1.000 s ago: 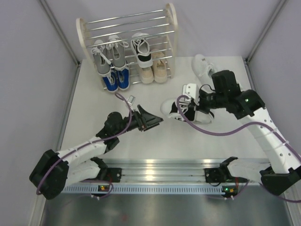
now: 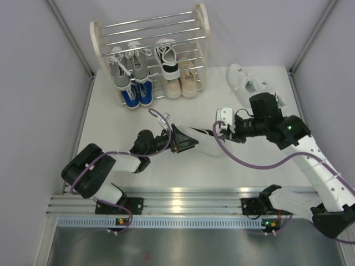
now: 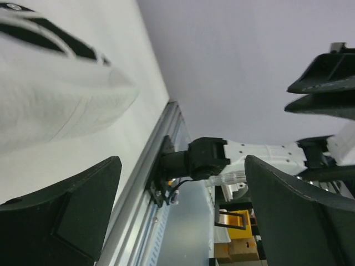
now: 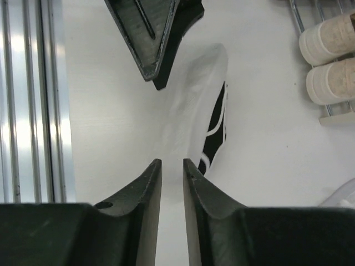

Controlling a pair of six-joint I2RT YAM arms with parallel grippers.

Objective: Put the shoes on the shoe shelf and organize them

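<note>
A white sneaker with black stripes [image 2: 205,144] lies between the grippers, seen blurred in the left wrist view [image 3: 66,105] and right wrist view [image 4: 194,122]. My left gripper [image 2: 183,143] is at its left end, open in the left wrist view. My right gripper [image 2: 224,133] is over its right end; its fingertips [image 4: 157,166] stand close together in front of the shoe, and whether they touch it cannot be told.
The shelf [image 2: 96,33] holds grey, blue, beige and black-white shoes at the back left. More white shoes [image 2: 241,83] lie at the back right. Floor on the left is clear.
The sneaker's position and angle have changed over the last second. My left gripper has moved right toward it; my right gripper has shifted lower since a second ago.
</note>
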